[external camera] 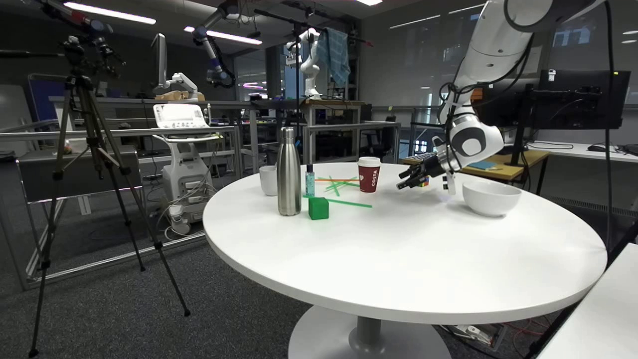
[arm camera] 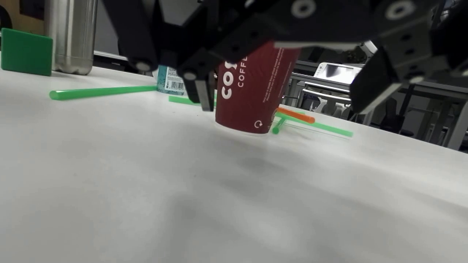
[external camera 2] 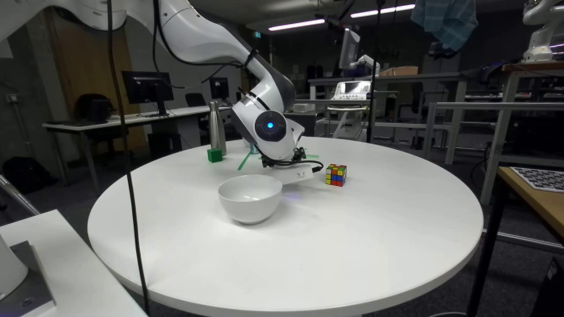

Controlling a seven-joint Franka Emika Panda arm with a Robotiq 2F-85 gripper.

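My gripper (external camera: 400, 180) hangs low over the table, open, with its fingers apart. In the wrist view, a dark red paper cup (arm camera: 252, 94) with white lettering stands beyond the gripper, within the span between the fingertips as seen from there. Exterior view 1 shows the cup (external camera: 369, 176) upright with a white lid, a short gap away from the fingers. A colourful puzzle cube (external camera 2: 336, 175) rests on the table near the wrist. The arm hides the cup and the fingers in exterior view 2.
A white bowl (external camera: 491, 198) stands close to the wrist. Farther left are a steel bottle (external camera: 289, 173), a green cube (external camera: 318, 208), a small teal bottle (external camera: 309, 181), a white mug (external camera: 268, 180) and several straws (external camera: 350, 203). The table's front (external camera: 406, 263) is clear.
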